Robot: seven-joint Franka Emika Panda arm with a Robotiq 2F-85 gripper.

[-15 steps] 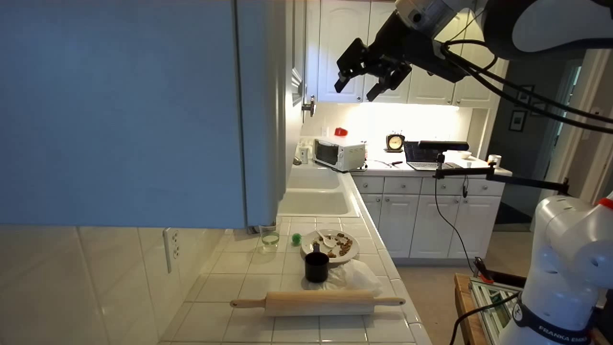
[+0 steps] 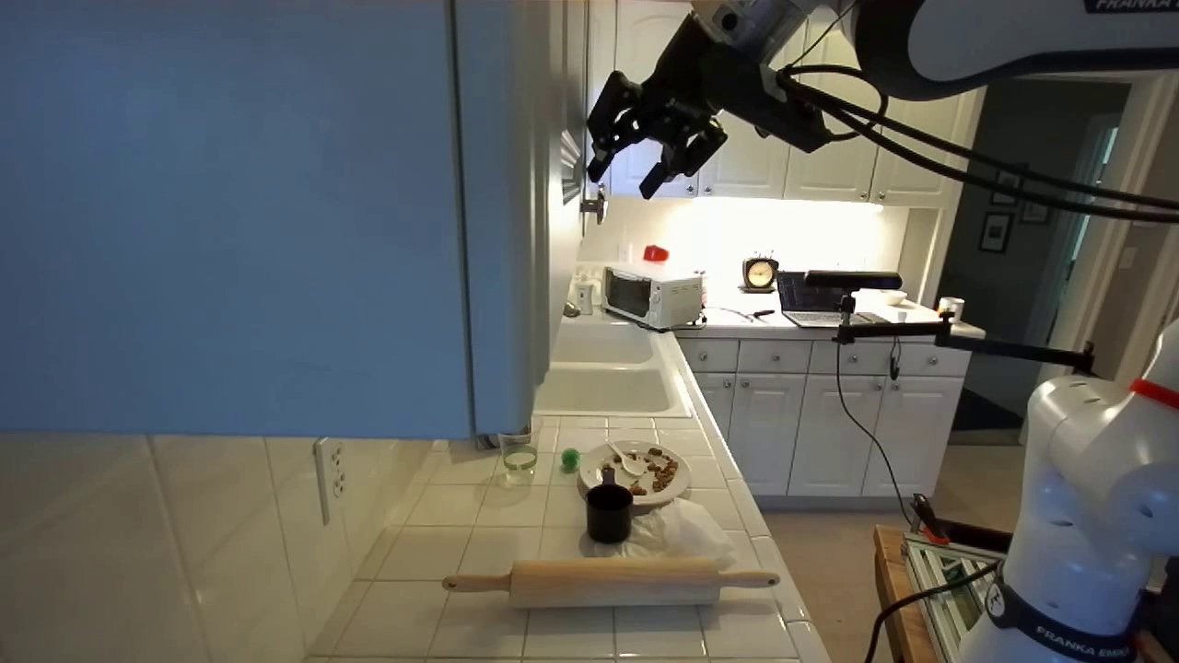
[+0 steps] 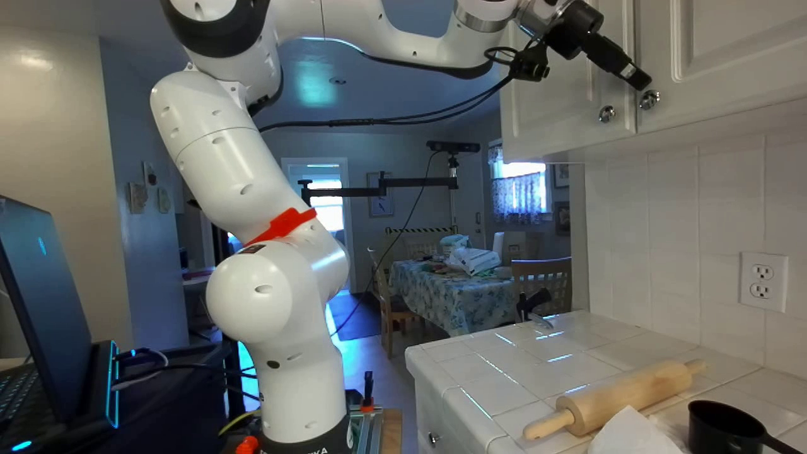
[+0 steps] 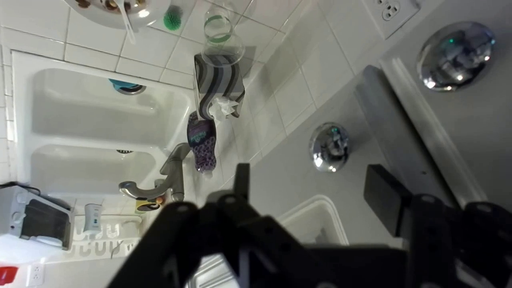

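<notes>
My gripper (image 2: 625, 179) stands open beneath the arm's wrist, close to the wall cabinet, with nothing between its fingers. In the wrist view one finger (image 4: 242, 180) is at the middle and the other finger (image 4: 384, 197) to the right. Beyond the gap, a round chrome knob (image 4: 329, 147) sits on a cabinet door, apart from the fingertips. A second knob (image 4: 455, 56) is on the neighbouring door, across the seam. In exterior view 2 the gripper (image 3: 640, 79) appears just above the right-hand knob (image 3: 649, 99); whether they touch cannot be told there.
Far below, the counter holds a rolling pin (image 2: 614, 582), a black cup (image 2: 609, 513), a plate (image 2: 589, 482) with food bits and a glass (image 2: 519, 462). A double sink (image 4: 43, 65) and a tissue box (image 4: 211, 81) lie below too. Cabinet doors (image 3: 726, 45) bound the space.
The arm and gripper have moved left in exterior view 1, nearer the cabinet doors. The fingers remain apart. Nothing on the counter has moved.
</notes>
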